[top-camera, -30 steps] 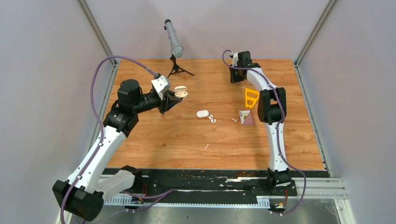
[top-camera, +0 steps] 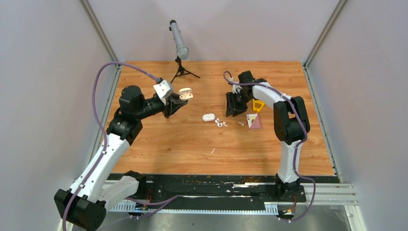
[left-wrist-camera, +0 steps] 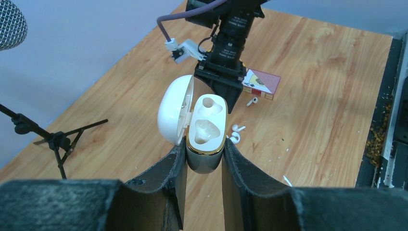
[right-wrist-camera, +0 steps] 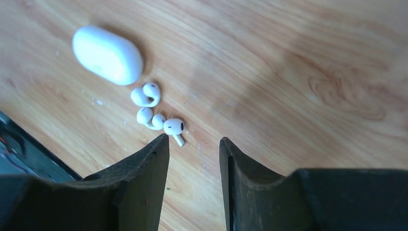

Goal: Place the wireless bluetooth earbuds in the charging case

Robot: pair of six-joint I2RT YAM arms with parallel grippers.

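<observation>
My left gripper is shut on the white charging case (left-wrist-camera: 206, 125), held above the table with its lid up. Both earbud hollows in it are empty. The right gripper stands open over the table, nothing held between its fingers. A stemmed earbud (right-wrist-camera: 174, 126) lies on the wood by the left finger in the right wrist view, touching or nearly touching a small white curled piece (right-wrist-camera: 151, 119). Another earbud (left-wrist-camera: 252, 101) rests near the card box, apart from the right gripper.
A closed white case (top-camera: 209, 117) and a second curled piece (right-wrist-camera: 146, 95) lie beside the loose earbud. The card box (top-camera: 254, 121) and yellow triangle (top-camera: 258, 105) are near the right arm. A tripod (top-camera: 182, 70) stands at the back. The front table is mostly clear.
The right gripper has come forward and left from the back of the table and opened. Away from the charging case, its fingers let the earbud drop onto the table. The earbud it held now lies on the wood by the curled pieces. The left gripper still holds the case.
</observation>
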